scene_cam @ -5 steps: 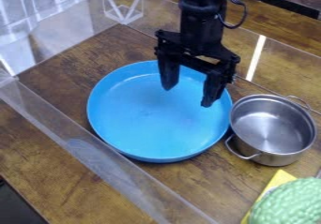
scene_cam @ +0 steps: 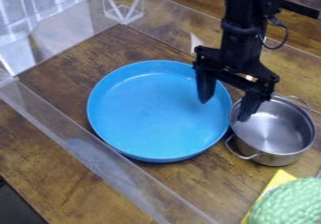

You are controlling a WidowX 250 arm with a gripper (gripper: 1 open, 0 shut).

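Note:
My black gripper (scene_cam: pixel 232 92) hangs from the top of the camera view, open, over the right side of a blue plate (scene_cam: pixel 145 115) and the near rim of a steel pot. Its two fingers are spread, with nothing visible between them. The steel pot (scene_cam: pixel 276 139) sits to the right of the plate, with wire handles on its sides. The plate looks empty.
A yellow item (scene_cam: pixel 269 186) with a pale green round object (scene_cam: pixel 288 209) lies at the bottom right. Clear walls (scene_cam: pixel 94 167) border the wooden surface (scene_cam: pixel 56 68). Bare wood lies left of the plate.
My gripper has moved right, from over the middle and back of the plate toward the pot. The plate and pot look unmoved.

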